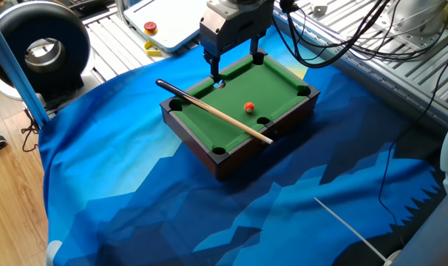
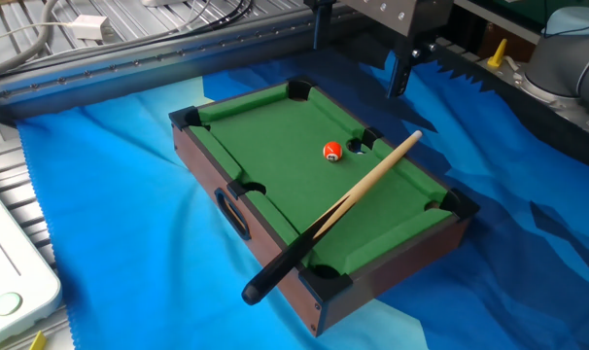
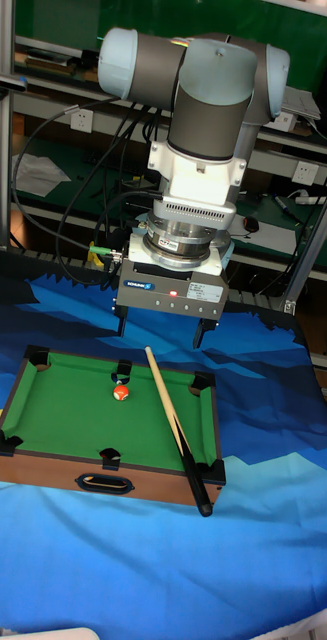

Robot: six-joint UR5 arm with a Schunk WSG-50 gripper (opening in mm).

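Note:
A toy pool table (image 1: pixel 231 89) with green felt and dark wooden sides stands on the blue cloth. Across one end lies a small cue (image 2: pixel 367 187), its pale tip past one long side and its black butt (image 2: pixel 275 270) past the other. An orange-red ball (image 2: pixel 332 151) rests on the felt close to a middle pocket (image 2: pixel 356 146). My gripper (image 3: pixel 160 333) is open, its two dark fingers wide apart and nothing between them. In exterior view 3 it hangs above and behind the table's far long side, clear of cue and ball.
A thin white rod (image 1: pixel 351 228) sticks out over the cloth (image 1: pixel 135 192). Black cables (image 1: pixel 335 55) loop beside the arm. A white panel (image 1: pixel 165 21) with a red button borders the cloth. Bare cloth surrounds the pool table.

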